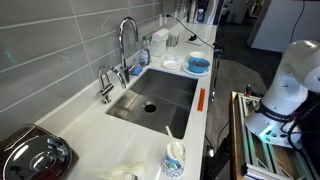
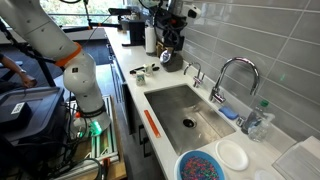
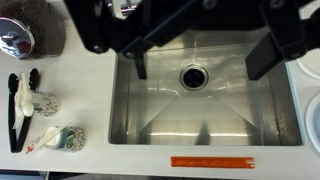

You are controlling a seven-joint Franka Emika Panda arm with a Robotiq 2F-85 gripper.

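Note:
My gripper stands open, its two dark fingers wide apart with nothing between them. In exterior view 2 the gripper hangs high near the far end of the counter. The wrist view looks down over the empty steel sink, whose drain shows between the fingers. A flat orange-red strip lies on the counter along the sink's front edge. At left in the wrist view are two speckled cups with utensils in or across them. In exterior view 1 the gripper is out of view.
Two faucets rise behind the sink. Soap bottles, a white plate and a blue bowl stand past one end. A pot with a glass lid and black tongs lie toward the other.

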